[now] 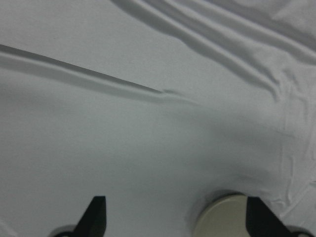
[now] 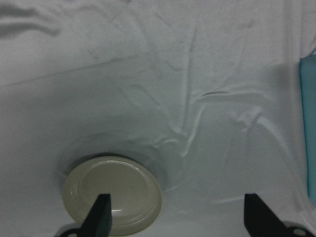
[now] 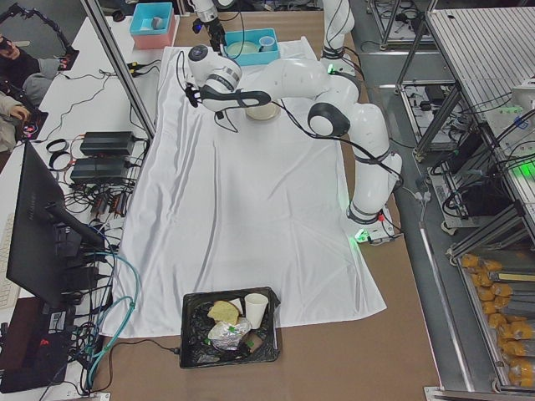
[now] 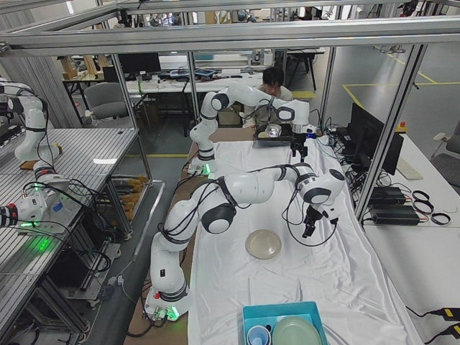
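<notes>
A beige plate [image 4: 263,244] lies on the white cloth [image 3: 217,209], partly hidden by an arm in the camera left view. My left gripper [image 4: 298,151] is raised over the cloth on the far side in the camera right view; the plate [image 1: 219,222] shows at the bottom right of its wrist view. My right gripper [image 4: 310,228] hangs over the cloth beside the plate, on the nearer side; its wrist view shows the whole plate [image 2: 128,187]. Both grippers are open, their fingertips wide apart, with nothing between them.
A blue bin [image 4: 259,313] with a cup and green plate stands at one end of the cloth. A black tray [image 3: 196,334] with a cup, a yellow item and crumpled foil is at the other end. The cloth between is largely clear.
</notes>
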